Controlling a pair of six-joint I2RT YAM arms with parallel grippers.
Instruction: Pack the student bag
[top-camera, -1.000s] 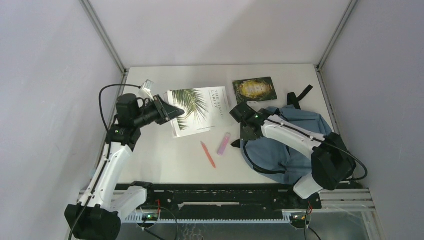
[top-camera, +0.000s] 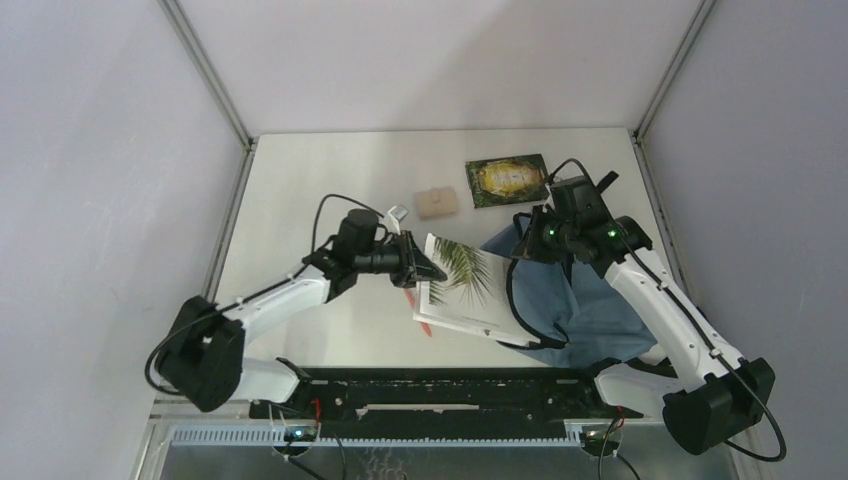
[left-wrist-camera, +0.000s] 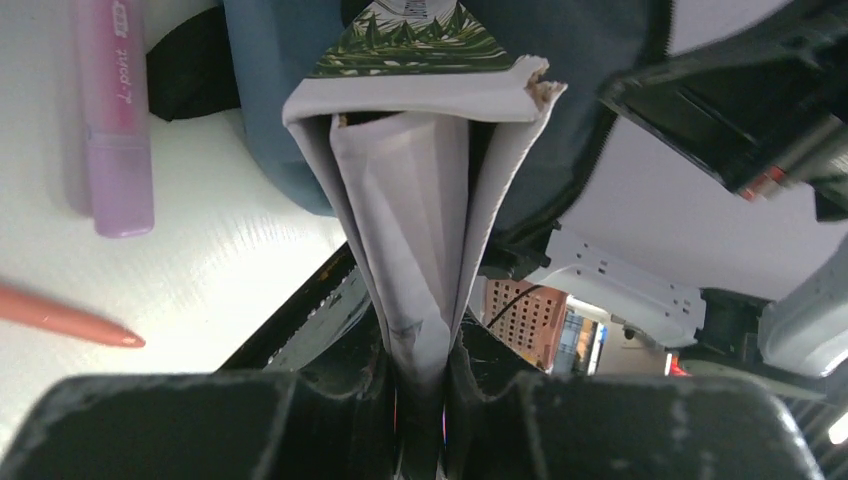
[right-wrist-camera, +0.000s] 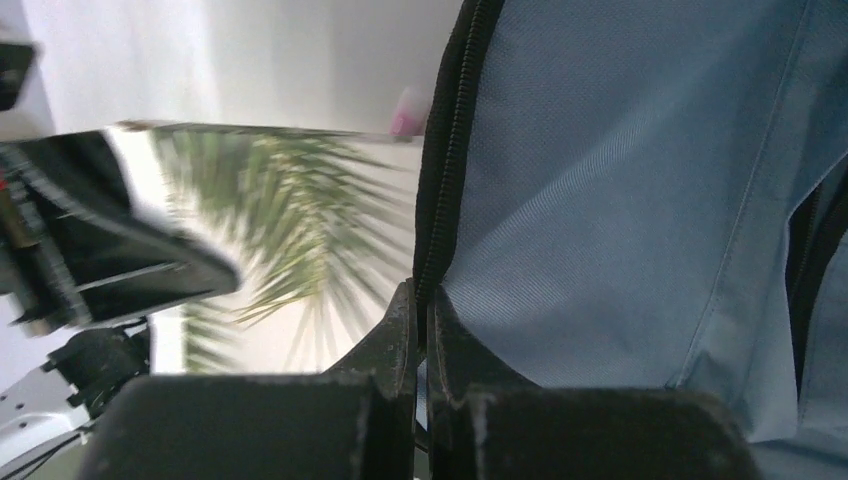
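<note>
A white book (top-camera: 468, 285) with a palm-leaf cover is clamped by its open end in my left gripper. The left wrist view looks along its folded white edge (left-wrist-camera: 410, 200). In the top view its far right end lies at the mouth of the blue bag (top-camera: 605, 310), partly behind the bag's black rim. My right gripper is shut on the bag's black zipper edge (right-wrist-camera: 450, 160), lifting the upper side. How deep the book reaches inside cannot be seen.
A dark green book (top-camera: 508, 181) lies at the back right, a beige case (top-camera: 436, 202) left of it. An orange pen (top-camera: 425, 328) and a pink-purple marker (left-wrist-camera: 118, 130) lie on the table near the bag. The table's left side is clear.
My left gripper has carried the white book right and toward the front, its end meeting the bag's mouth. My right gripper has drawn the zipper edge back and to the right, widening the opening.
</note>
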